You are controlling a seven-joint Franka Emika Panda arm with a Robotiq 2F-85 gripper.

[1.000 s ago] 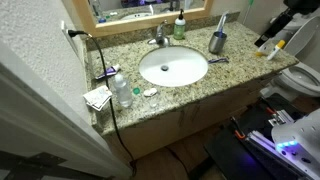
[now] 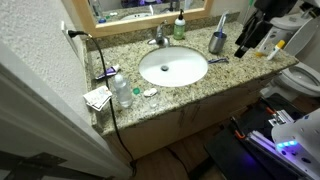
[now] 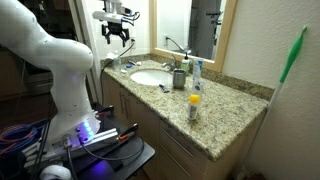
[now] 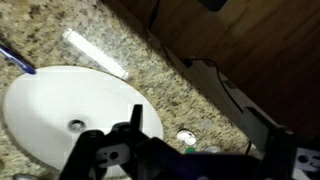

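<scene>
My gripper (image 2: 243, 46) hangs high in the air above the right part of the counter in exterior view 1, clear of everything. Its two dark fingers stand apart in the wrist view, open with nothing between them. Below it lies the white oval sink (image 4: 78, 112), also seen whole in exterior view 1 (image 2: 172, 66). A small round white item (image 4: 186, 136) with something green beside it lies on the counter near the sink's rim. A dark blue stick-like item (image 4: 15, 60) rests by the sink's other end. In exterior view 2 the gripper (image 3: 100, 44) is at upper left.
A clear bottle (image 2: 123, 91) and papers (image 2: 98, 97) sit left of the sink. The faucet (image 2: 159, 38), a green soap bottle (image 2: 179, 27) and a grey cup (image 2: 217, 42) stand along the back. A yellow-capped bottle (image 3: 194, 107) stands on the speckled counter (image 3: 222, 118).
My gripper has moved left and slightly lower in exterior view 1, from over the counter's right end. The things on the counter have not moved.
</scene>
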